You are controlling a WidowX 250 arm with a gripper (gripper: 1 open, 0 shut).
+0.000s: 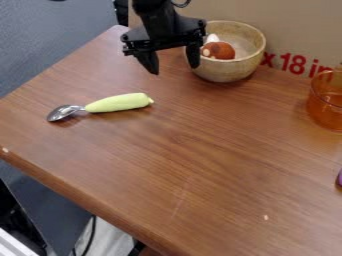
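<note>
The black gripper (pixel 171 62) hangs over the back of the wooden table (pixel 174 170), just left of a light wooden bowl (pixel 230 69). Its two fingers are spread apart with nothing visible between them. Inside the bowl are a reddish-brown round object (pixel 219 50) and something white, partly behind the gripper's right finger. On the left of the table lies a metal spoon with a thick pale yellow-green handle (pixel 123 102), like a corn cob.
An orange translucent container (pixel 323 105) stands at the right edge. A small purple object (pixel 338 178) is cut off at the right. A cardboard box (pixel 281 25) backs the table. The middle and front of the table are clear.
</note>
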